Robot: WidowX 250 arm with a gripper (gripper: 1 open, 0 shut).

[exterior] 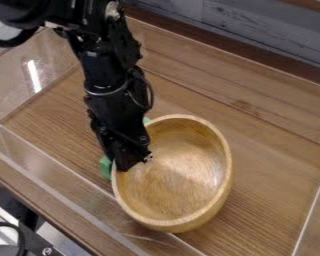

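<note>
My black gripper (128,156) reaches down to the left rim of a wooden bowl (176,185), its lower part hanging at that edge; whether its fingers hold anything is hard to make out. A green object (105,166) shows in part just left of the bowl, mostly hidden behind the gripper and the bowl.
The wooden tabletop (260,140) is clear to the right and behind the bowl. A clear plastic edge runs along the front left, and a grey wooden wall (250,35) stands at the back.
</note>
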